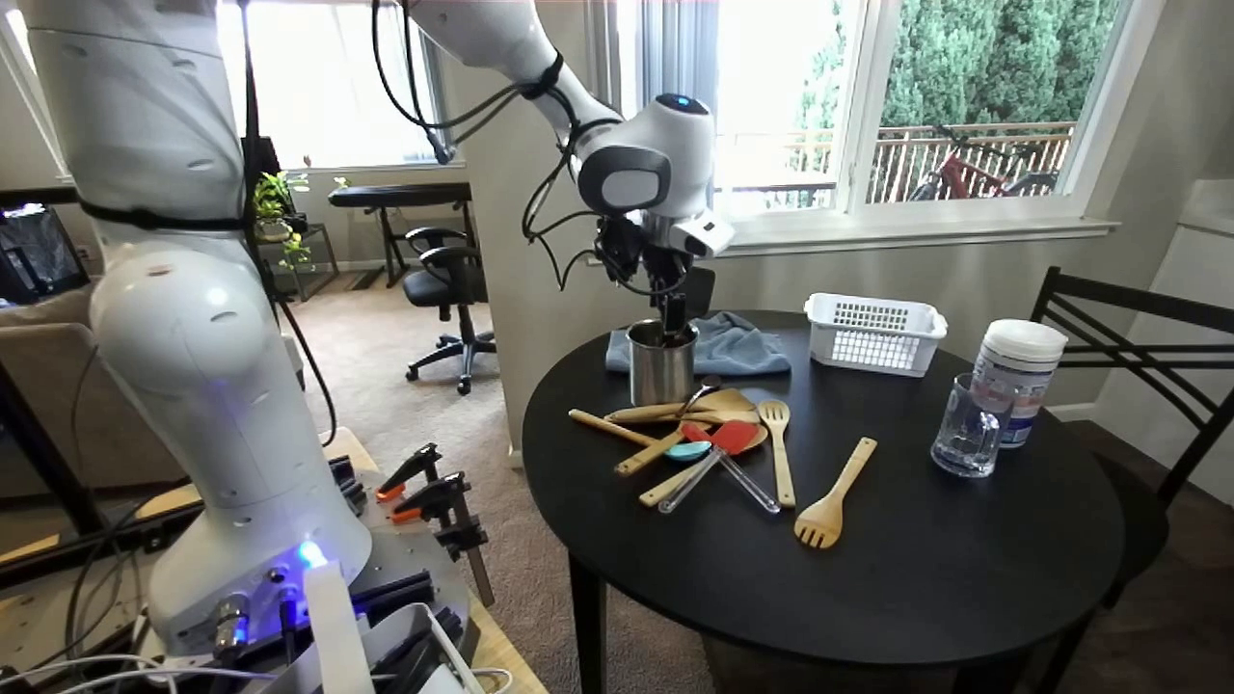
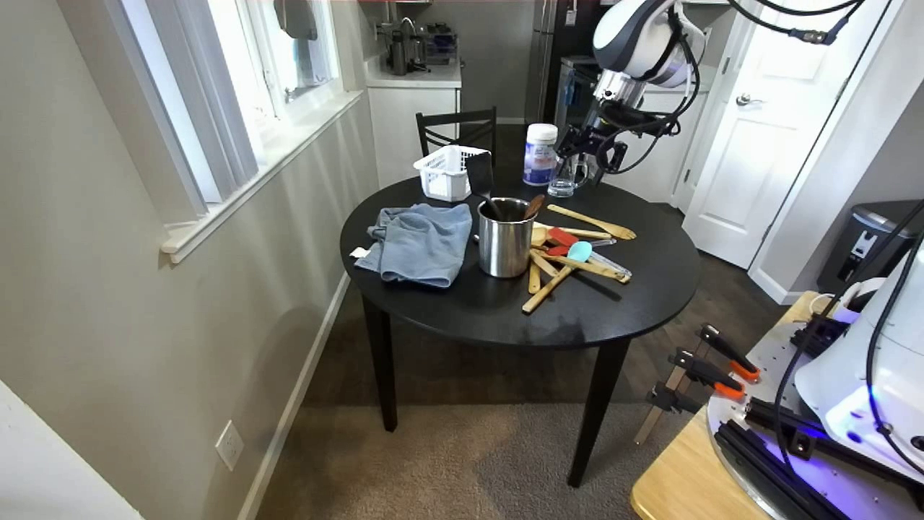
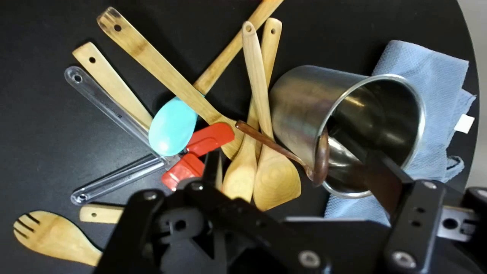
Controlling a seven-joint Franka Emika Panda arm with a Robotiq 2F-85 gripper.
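My gripper [image 1: 673, 326] is open above the utensil pile beside the steel pot [image 1: 661, 368], its fingers spread with nothing visibly held between them. In the wrist view the pot [image 3: 315, 98] lies to the right, and one finger [image 3: 212, 166] hangs over the utensil pile. A black spatula [image 2: 478, 173] stands in the pot, leaning outward. Beside the pot lie a dark brown utensil [image 3: 269, 142], several wooden spoons and spatulas [image 3: 155, 57], a turquoise spoon [image 3: 172, 128] and red-headed spatulas [image 3: 210, 138] with clear handles. A slotted wooden spoon [image 1: 835, 497] lies apart.
A blue-grey cloth [image 2: 424, 243] lies against the pot. The white basket [image 1: 875, 333] stands at the back; a glass mug [image 1: 967, 434] and a white-lidded canister [image 1: 1018, 376] stand to the right. Bare black tabletop [image 1: 914, 567] spreads along the front right.
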